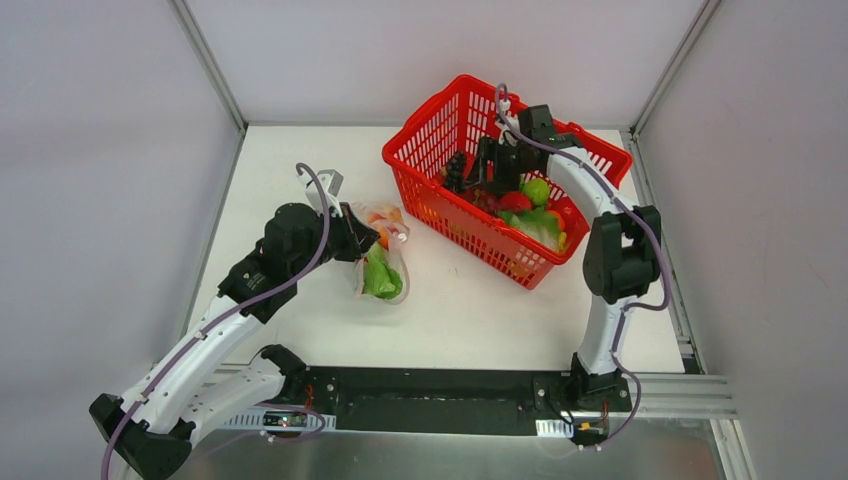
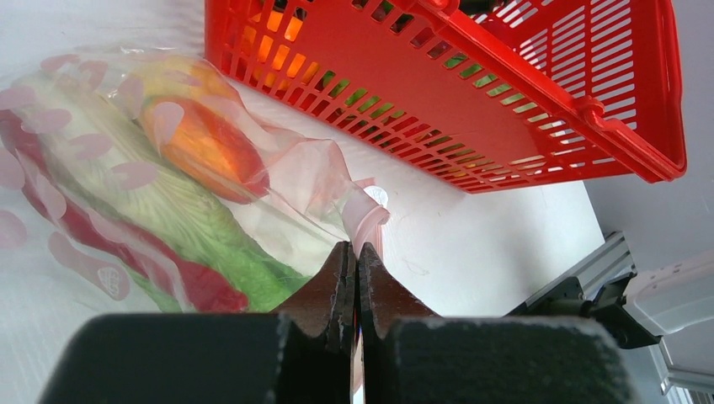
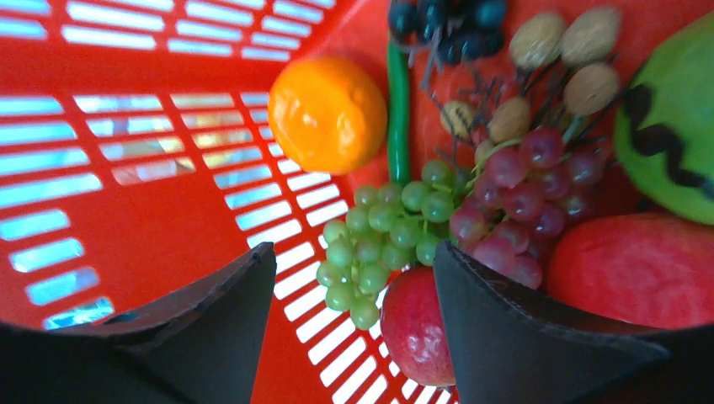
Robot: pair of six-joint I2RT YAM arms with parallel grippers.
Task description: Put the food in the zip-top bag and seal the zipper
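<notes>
A clear zip bag (image 1: 385, 275) with pink spots holds leafy greens (image 2: 227, 261) and an orange item (image 2: 202, 147). My left gripper is shut at the bag's edge, pinching the thin plastic (image 2: 366, 219). In the red basket (image 1: 470, 230), my right gripper is open above the food: green grapes (image 3: 383, 219), red grapes (image 3: 514, 194), an orange fruit (image 3: 328, 114), a red round fruit (image 3: 417, 328) and a green melon (image 3: 674, 101).
The basket fills the back right of the white table. The table's front middle (image 1: 460, 330) is clear, as is the area left of the bag.
</notes>
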